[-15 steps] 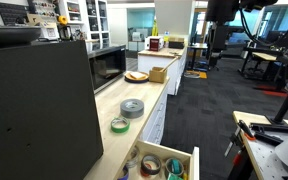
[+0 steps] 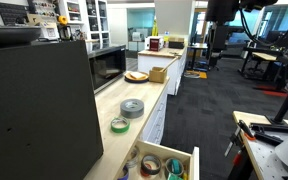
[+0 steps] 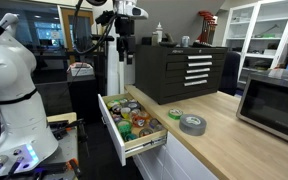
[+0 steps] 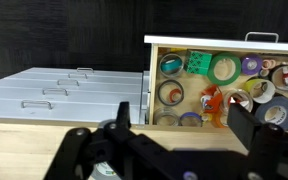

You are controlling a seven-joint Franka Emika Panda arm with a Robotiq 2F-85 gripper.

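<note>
An open drawer [image 3: 144,146] holds several rolls of tape and small items. In the wrist view a green tape roll [image 4: 224,69] and an orange object [image 4: 212,101] lie inside it. On the wooden counter sit a grey tape roll [image 3: 192,125] and, beside it, a smaller green tape roll [image 3: 174,114]. My gripper is high above the drawer, its two dark fingers set wide apart at the bottom of the wrist view. Nothing shows between them. The drawer's near part is cut off in exterior view 1.
A black cabinet [image 3: 184,75] stands on the counter behind the drawer. Farther along the counter are a microwave [image 3: 273,106], a plate [image 2: 136,77] and a cardboard box [image 2: 158,75]. Dark floor [image 2: 214,115] lies open beside the white drawer fronts.
</note>
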